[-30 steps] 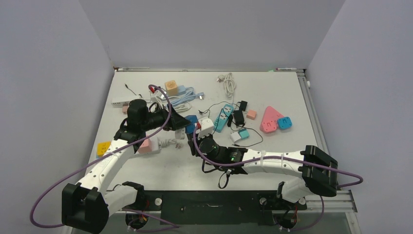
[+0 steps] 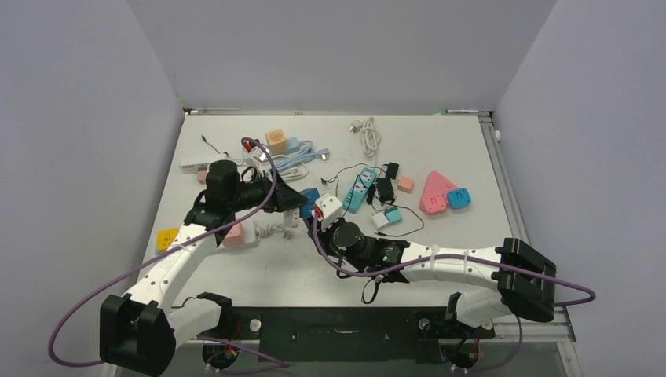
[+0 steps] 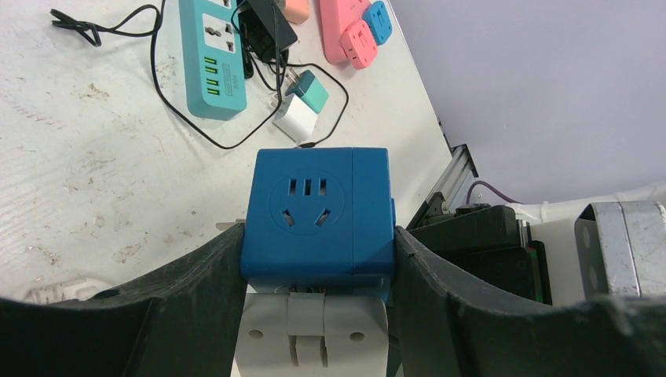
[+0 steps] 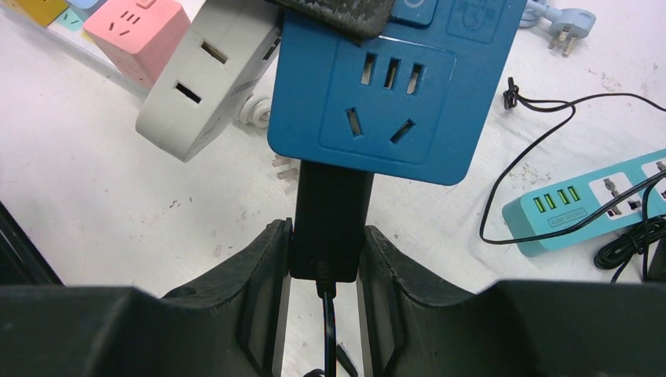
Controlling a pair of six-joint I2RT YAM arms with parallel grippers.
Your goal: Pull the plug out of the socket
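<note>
My left gripper is shut on a blue socket block [image 3: 318,212], held above the table. A white two-slot adapter [image 4: 208,78] sits beside the blue block. From the block's lower side in the right wrist view a black plug [image 4: 330,216] sticks out, its cable hanging down. The fingers of my right gripper stand on both sides of the plug's cable end, very close to it; whether they press on it cannot be made out. The joint between plug and block is partly hidden behind the block's edge.
A teal power strip [image 2: 360,189] with black adapters and cables lies beyond the grippers. Pink and blue sockets [image 2: 444,192] are at the right. Cables and a pink cube [image 4: 137,35] lie at the left. The table's front middle is mostly free.
The right arm has shifted, its elbow a little rightward and its wrist turned slightly near the plug. The left arm and the blue block stay about where they were.
</note>
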